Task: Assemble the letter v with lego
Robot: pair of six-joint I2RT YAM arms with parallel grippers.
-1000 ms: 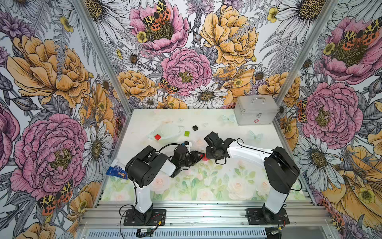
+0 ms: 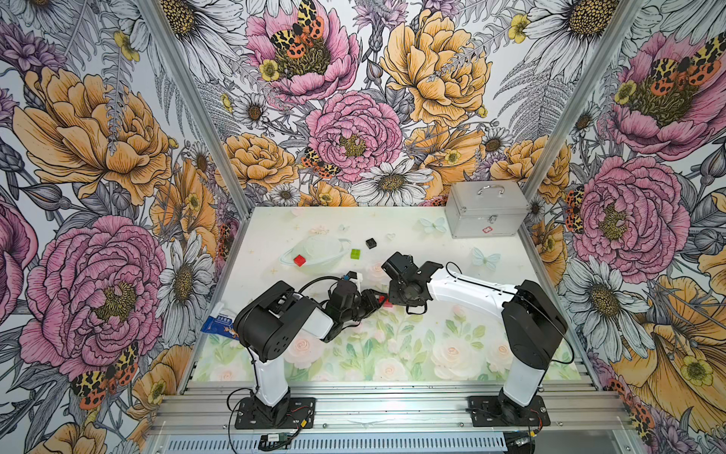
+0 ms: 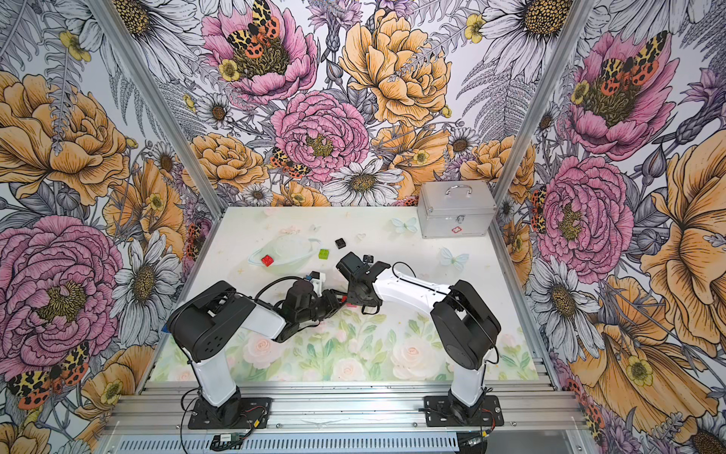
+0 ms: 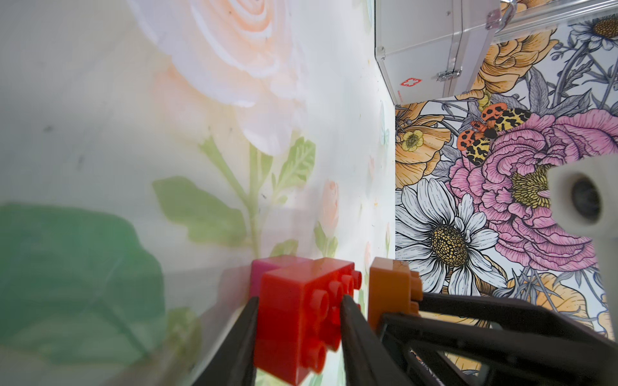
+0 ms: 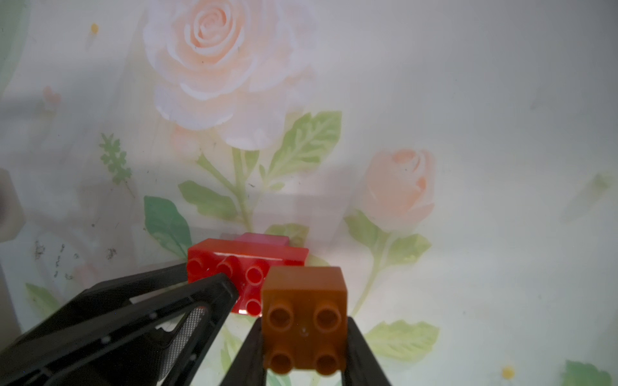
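My left gripper is shut on a red brick piece (image 4: pixel 281 321), its studs facing up. A pink brick (image 4: pixel 275 263) shows behind the red one. In the right wrist view, the same red piece (image 5: pixel 242 267) sits between the left fingers, beside an orange-brown two-by-two brick (image 5: pixel 304 315). My right gripper is shut on that orange-brown brick, studs facing its camera. A small gap separates the orange-brown brick from the red studs in the left wrist view. The two grippers meet over the middle of the table.
Loose red (image 2: pixel 299 260), green (image 2: pixel 355 254) and black (image 2: pixel 370 243) bricks lie behind the arms. A silver case (image 2: pixel 487 212) stands at the back right, and a blue packet (image 2: pixel 220 326) at the left edge. The front table is clear.
The right gripper has shifted slightly left, toward the left gripper. The left arm has moved a little left and frontward, and less of the red piece shows from above.
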